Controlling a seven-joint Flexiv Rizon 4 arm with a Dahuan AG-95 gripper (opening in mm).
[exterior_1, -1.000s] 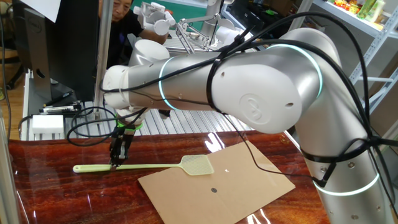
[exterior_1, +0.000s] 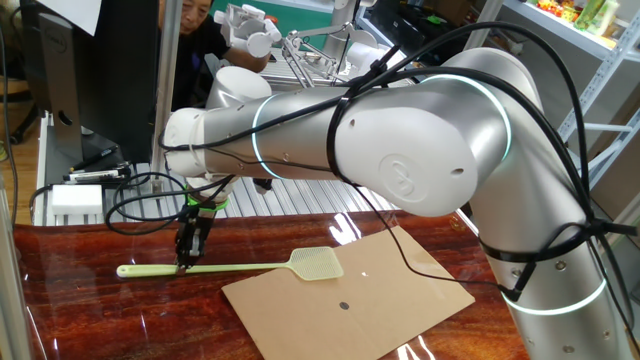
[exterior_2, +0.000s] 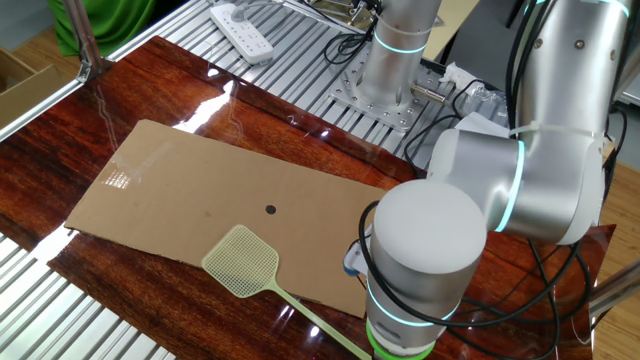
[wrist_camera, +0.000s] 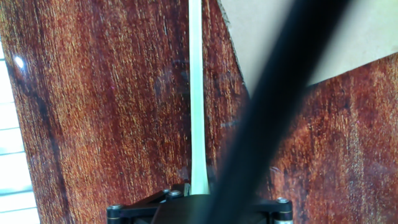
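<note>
A pale green fly swatter (exterior_1: 315, 263) lies with its mesh head over the cardboard's edge and its handle on the reddish-brown wooden surface. My gripper (exterior_1: 184, 268) points down at the handle in exterior view 1, its black fingertips at or very near it. In the wrist view, the handle (wrist_camera: 196, 93) runs straight down the middle and passes under the gripper's dark body at the bottom edge. The fingertips are hidden there, so whether they grip the handle cannot be told. Exterior view 2 shows the mesh head (exterior_2: 241, 261), while the arm covers the handle's end.
A flat cardboard sheet (exterior_2: 190, 190) with a small dark round spot (exterior_2: 270, 210) covers part of the glossy surface. Beyond lies a ribbed metal table with a white power strip (exterior_2: 242, 36). Loose black cables hang along the arm. A person (exterior_1: 200, 70) sits behind.
The arm has shifted slightly to the left in exterior view 1, and the gripper has moved very slightly with it. The swatter and cardboard stay where they were.
</note>
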